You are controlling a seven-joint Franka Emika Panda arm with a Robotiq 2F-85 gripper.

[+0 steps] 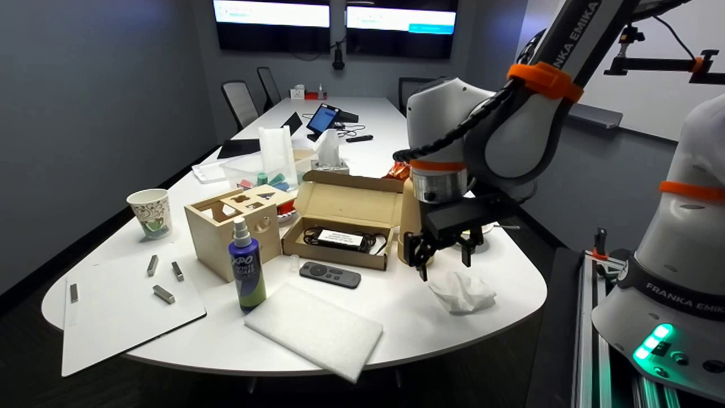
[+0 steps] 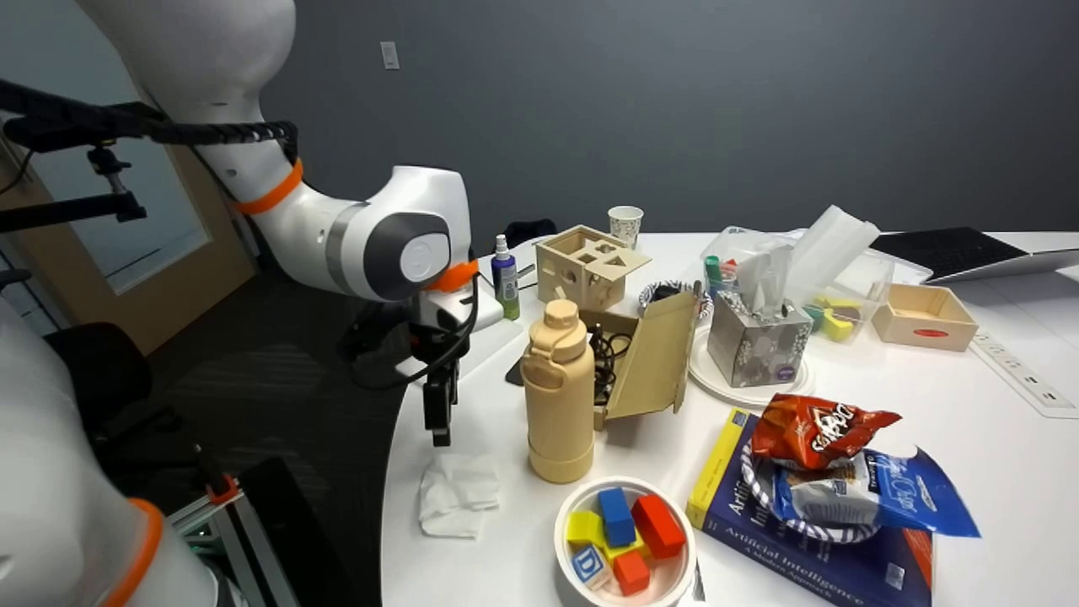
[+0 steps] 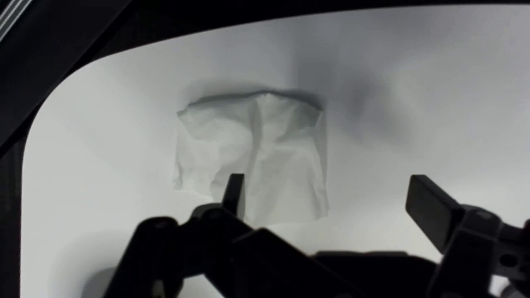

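Observation:
A crumpled white tissue [image 1: 462, 292] lies on the white table near its rounded end. In the wrist view the tissue [image 3: 278, 164] sits beyond the fingers, left of the middle, and one fingertip overlaps its lower edge in the picture. Above the table hangs my gripper [image 1: 446, 264], open, with nothing between its fingers. From the second exterior view, the gripper [image 2: 439, 430] appears above the far edge of the tissue [image 2: 458, 496], apart from it.
A tan bottle [image 2: 561, 394] stands close to the gripper. Near it are a bowl of coloured blocks [image 2: 566, 526] and an open cardboard box [image 1: 346, 251]. A remote [image 1: 330, 275], white pad [image 1: 312, 330] and spray bottle [image 1: 247, 268] lie farther left. Table around the tissue is otherwise bare.

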